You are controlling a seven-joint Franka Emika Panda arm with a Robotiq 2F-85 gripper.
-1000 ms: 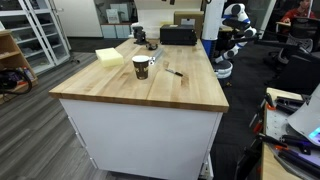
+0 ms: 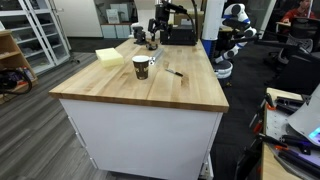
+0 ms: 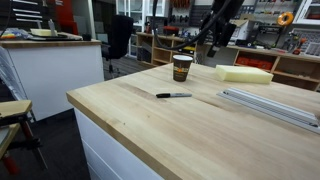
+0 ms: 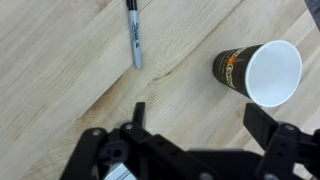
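On the wooden table (image 2: 195,92) stand a dark paper cup with a white rim (image 2: 141,70) and, apart from it, a marker lying flat (image 2: 175,72). In exterior view 2 the cup (image 3: 181,68) is upright behind the marker (image 3: 174,95). From the wrist, the cup (image 4: 233,70) is at upper right, its white mouth toward the camera, and the marker (image 4: 135,38) is at upper left, partly cut off by the frame edge. My gripper is open above the table, nothing between its fingers.
A pale yellow block (image 3: 243,74) lies farther back on the table. A long silver rail (image 3: 270,105) lies to the right in exterior view 2. Bare tabletop surrounds the marker, and the front table edge is clear.
In exterior view 1 the arm has come down from the top of the frame and shifted left, toward the table. The cup, marker and block have stayed put.
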